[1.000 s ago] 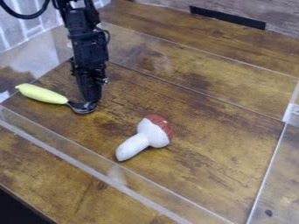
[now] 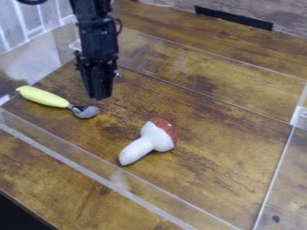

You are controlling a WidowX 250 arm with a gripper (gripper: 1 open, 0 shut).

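My black gripper [image 2: 99, 92] hangs over the wooden table at the upper left, pointing down, its tip a little above and beyond a spoon [image 2: 50, 101] with a yellow handle and a metal head. Nothing shows in the gripper; it looks shut, though small in this view. A toy mushroom [image 2: 149, 144] with a white stem and red cap lies on its side right of and below the spoon.
The bare wooden tabletop [image 2: 222, 90] is clear to the right and at the back. Clear panels run along the left and right edges.
My gripper has risen from beside the spoon's head to higher above the table. The spoon and the mushroom have not visibly moved.
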